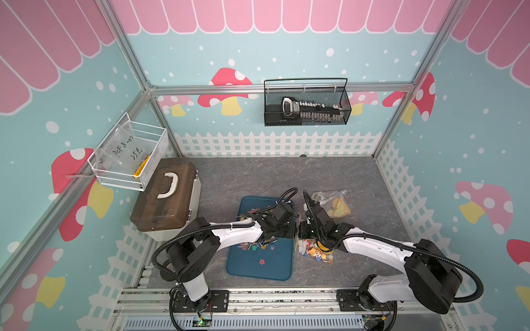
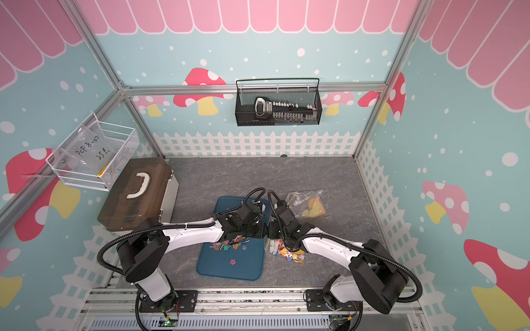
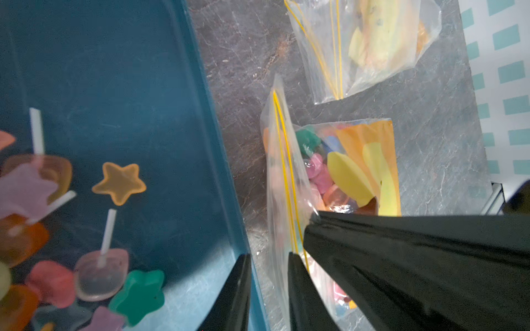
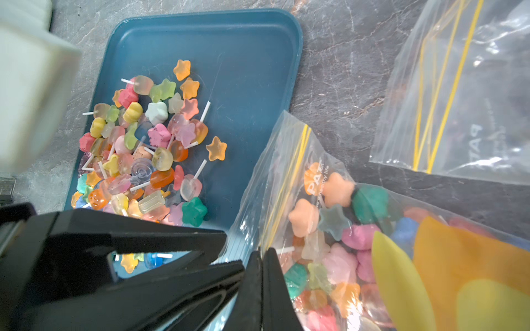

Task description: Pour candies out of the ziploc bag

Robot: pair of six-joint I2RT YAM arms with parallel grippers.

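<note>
A clear ziploc bag [image 4: 339,259] full of colourful candies lies beside the blue tray [image 4: 248,71]. Its yellow-striped zip edge [image 3: 286,165] stands raised towards the tray. My right gripper is shut on this edge, at the lower end of the visible zip. From the tray side, my left gripper faces it, part open. One left finger [image 3: 298,281] overlaps the bag's edge in the left wrist view; whether it touches the plastic is unclear. Loose candies [image 4: 160,160] are heaped on the tray.
Behind the candy bag lies a second ziploc bag [image 1: 334,204] with yellowish contents. A brown-lidded box [image 1: 160,193] stands left of the tray. Open table lies at the back and right. The two grippers are very close together.
</note>
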